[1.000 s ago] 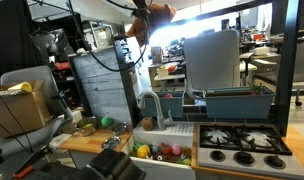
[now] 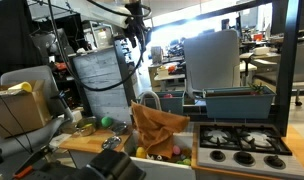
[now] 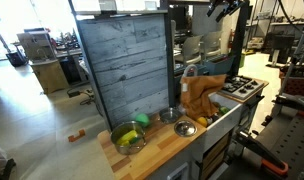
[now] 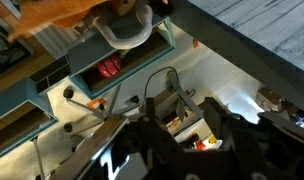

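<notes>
An orange-brown cloth (image 2: 160, 125) is falling into the sink, its lower part above the fruit and vegetables in the basin. The curved faucet (image 2: 150, 97) rises at its upper edge; whether the cloth is caught on it cannot be told. In the second exterior view, the cloth (image 3: 200, 95) reaches down into the sink. My gripper (image 2: 141, 38) is high above the sink, open and well apart from the cloth. Its dark fingers fill the bottom of the wrist view.
A gas stove (image 2: 244, 143) lies right of the sink. On the wooden counter to the left are a pot (image 3: 126, 138) and smaller metal bowls. A grey plank panel (image 3: 124, 70) and a dark post stand behind.
The orange cloth was up at my gripper a second ago and is lower now. Now it is down at the sink, away from the gripper, which has also come lower than a second ago.
</notes>
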